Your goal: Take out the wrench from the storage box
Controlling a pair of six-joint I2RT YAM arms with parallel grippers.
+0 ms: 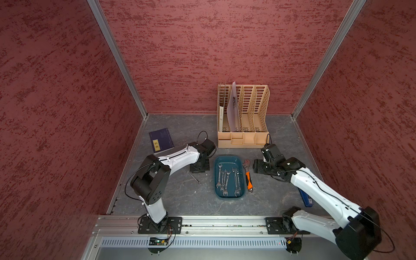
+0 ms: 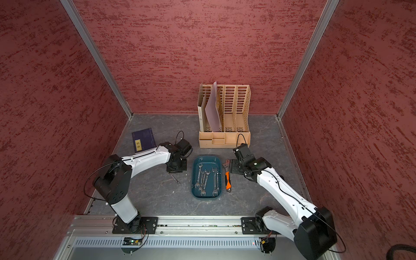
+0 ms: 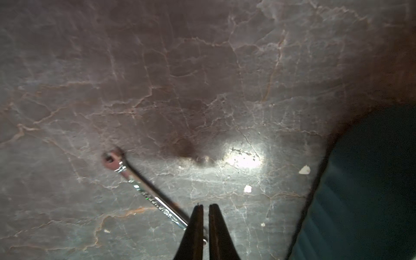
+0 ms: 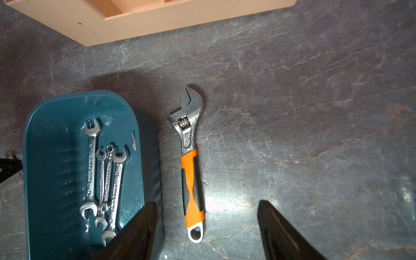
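Observation:
A small silver wrench [image 3: 149,195] shows in the left wrist view, slanting from upper left down to the fingers, with one end in the narrow gap between them. My left gripper is shut on it, just left of the blue-green storage box [image 4: 149,169]. From the top left, the wrench [image 1: 195,177] sticks out below that gripper, over the grey table. Several silver wrenches [image 4: 91,164] lie inside the box. To the box's right, my right gripper stands open with nothing between its fingers.
An orange-handled adjustable wrench [image 4: 190,182] lies right of the box. Behind stands a wooden file rack [image 1: 242,139] with folders. A dark blue book [image 1: 162,139] is at the far left, a blue item [image 1: 305,197] beyond the right arm. The front left table is clear.

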